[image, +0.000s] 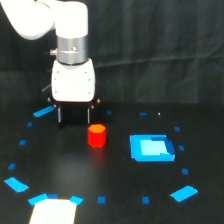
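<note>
A white robot arm comes down from the upper left, its gripper (74, 107) hanging open, two dark fingers pointing down. Just right of and below the fingers, a red block (97, 136) stands on the black table (110, 180). To the right lies a blue square container (137, 148) with a pale inner area. I see nothing between the fingers.
Small blue tape pieces (181, 193) are scattered on the table around the block and container. A pale cream square (52, 212) is at the bottom left edge. The middle and right of the table are mostly clear.
</note>
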